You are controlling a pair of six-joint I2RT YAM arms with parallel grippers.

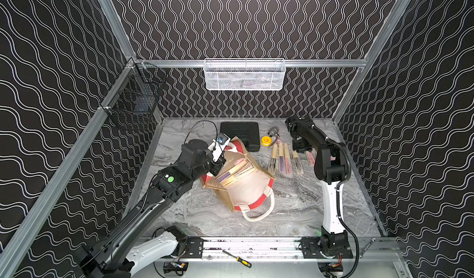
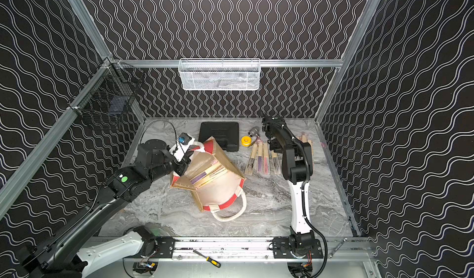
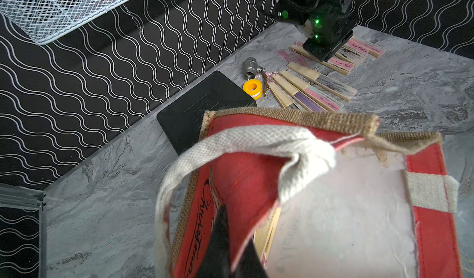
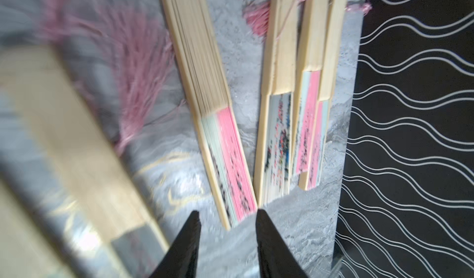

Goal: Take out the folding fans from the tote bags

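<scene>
The tote bag (image 1: 246, 189), beige with red trim and white handles, stands with its mouth open on the table, and several folding fans (image 1: 234, 171) lie inside. My left gripper is shut on the bag's red rim, whose thin edge runs between its fingers. At the right, my right gripper stands open just above the table, nothing between its fingers. Beyond its fingertips in the right wrist view lies a folded fan with a pink and pale green end (image 4: 227, 164). More fans (image 4: 276, 134) with pink tassels lie beside it, and a blurred one (image 4: 74, 144) is at left.
A row of fans (image 1: 281, 159) lies between the bag and my right arm. Behind them are a yellow tape roll (image 1: 266, 141) and a metal fitting (image 1: 274, 131). A black case (image 1: 241, 134) lies behind the bag. Free table (image 1: 306, 203) extends in front of the fans.
</scene>
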